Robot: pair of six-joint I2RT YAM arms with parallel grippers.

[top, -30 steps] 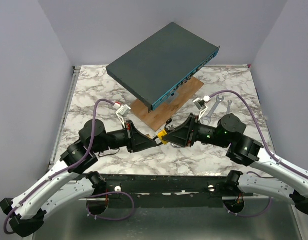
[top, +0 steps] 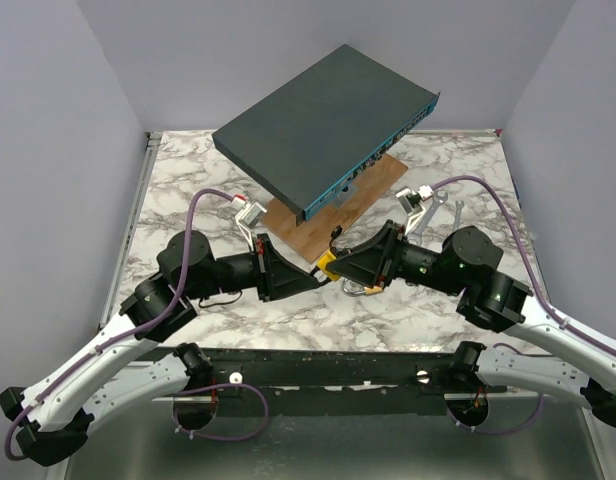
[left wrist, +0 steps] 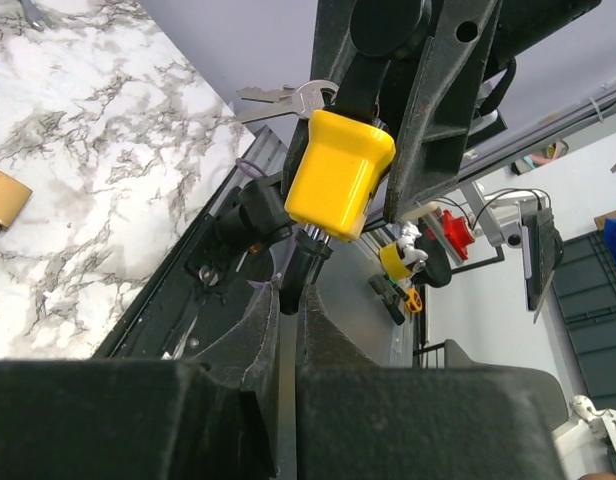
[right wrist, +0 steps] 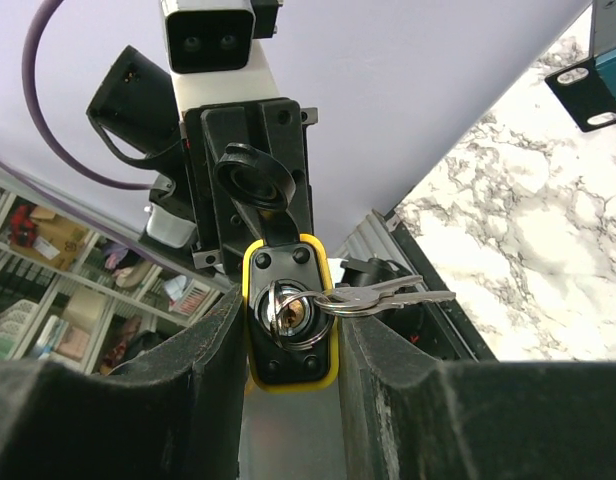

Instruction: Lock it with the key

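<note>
A yellow padlock (top: 329,266) is held in the air between my two grippers, over the front part of the table. My right gripper is shut on its yellow body. On the other side, my left gripper is shut on the black-coated shackle (left wrist: 306,268), which protrudes from the yellow body (left wrist: 338,175). A key (right wrist: 373,297) on a ring stands in the keyhole of the padlock's bottom face, in the right wrist view. A black rubber cap (right wrist: 255,177) hangs beside that face. How deep the shackle sits cannot be told.
Behind the arms, a large dark rack unit (top: 328,125) sits above a brown wooden board (top: 313,232). Wrenches (top: 426,220) lie on the marble table to the right. A wooden-handled tool (left wrist: 3,197) is near the padlock. The table's left side has free room.
My right gripper has shifted and turned slightly, and the padlock with it, a little away from the front edge. The left gripper has moved a little with it. Both holds remain.
</note>
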